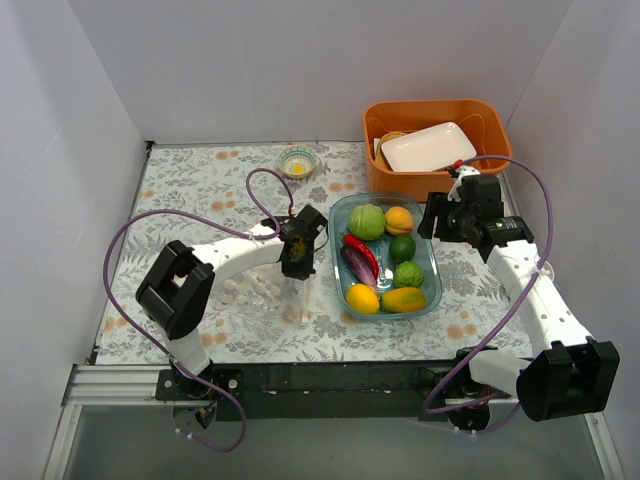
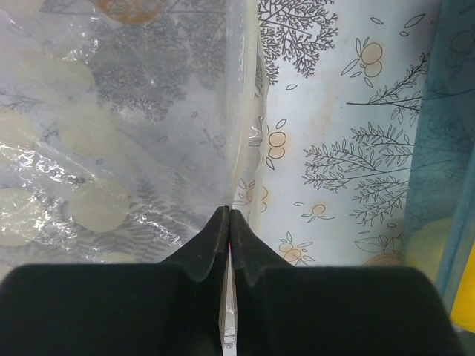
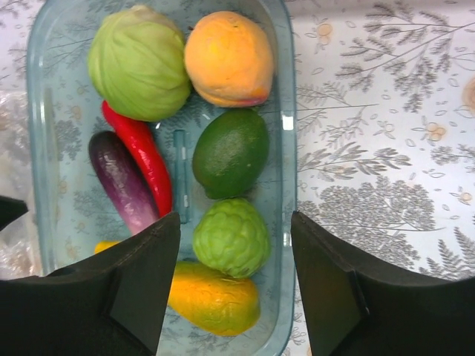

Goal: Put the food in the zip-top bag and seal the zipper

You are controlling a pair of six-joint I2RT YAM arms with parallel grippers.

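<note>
The clear zip top bag [image 1: 250, 295] lies flat on the left of the table, with no food showing in it. My left gripper is shut on the bag's right edge, which runs into the fingertips in the left wrist view. Beside it, the blue clear bin [image 1: 437, 270] holds the food: a cabbage [image 3: 139, 63], a peach [image 3: 228, 59], a red chili [image 3: 141, 148], an eggplant [image 3: 119, 178], an avocado [image 3: 231, 152], a green bumpy fruit [image 3: 231, 239], a papaya [image 3: 215, 300] and a lemon [image 1: 362, 298]. At the bin's right rim, my right gripper hangs open and empty.
At the back right stands an orange basket [image 1: 440, 183] with a white tray [image 1: 435, 150] in it. A small patterned bowl [image 1: 298, 162] sits at the back. Clear tablecloth lies right of the bin and at the back left.
</note>
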